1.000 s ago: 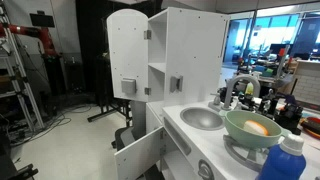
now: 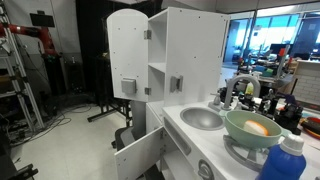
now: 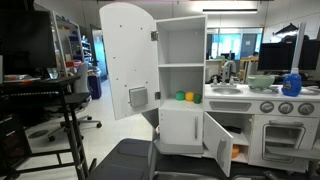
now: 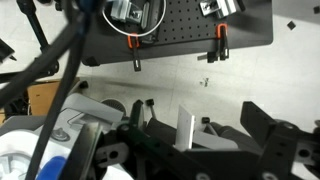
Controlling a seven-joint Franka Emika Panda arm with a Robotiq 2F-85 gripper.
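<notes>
Seen from above in the wrist view, my gripper is open, its dark fingers spread wide at the lower left and right. Nothing shows between them but floor and the white edge of a panel (image 4: 184, 128) below. Neither exterior view shows the gripper. The white toy kitchen has its tall upper door (image 3: 130, 58) swung open, and a lower cabinet door (image 3: 216, 142) also stands open. Small green and yellow items sit in the tall unit. An orange object (image 3: 235, 152) lies inside the lower cabinet.
A green bowl (image 2: 252, 127) with something orange inside stands on the counter beside the sink (image 2: 202, 118). Near it is a blue bottle (image 2: 284, 160). A dark perforated platform (image 4: 180, 28) with orange-handled clamps crosses the top of the wrist view. Floor (image 2: 75, 145) left of the kitchen is mostly clear.
</notes>
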